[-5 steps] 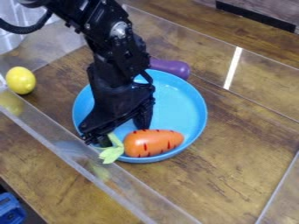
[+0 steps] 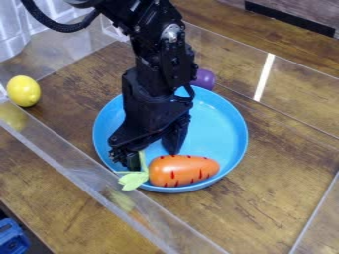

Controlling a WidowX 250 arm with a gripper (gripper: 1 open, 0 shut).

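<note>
An orange toy carrot (image 2: 183,171) with green leaves (image 2: 133,181) lies in a blue bowl (image 2: 223,129), toward its front right. The black gripper (image 2: 143,149) reaches down into the bowl's left side, just behind the carrot's leaves. It is dark and partly hides its own fingers, so whether anything is between them is unclear.
A purple object (image 2: 204,78) sits behind the bowl, partly hidden by the arm. A yellow lemon-like toy (image 2: 23,91) is at the left. A clear barrier runs along the lower left, with a blue item (image 2: 8,238) beyond. The wooden surface at right is clear.
The gripper has moved slightly right. The bowl and carrot have shifted to the right as well.
</note>
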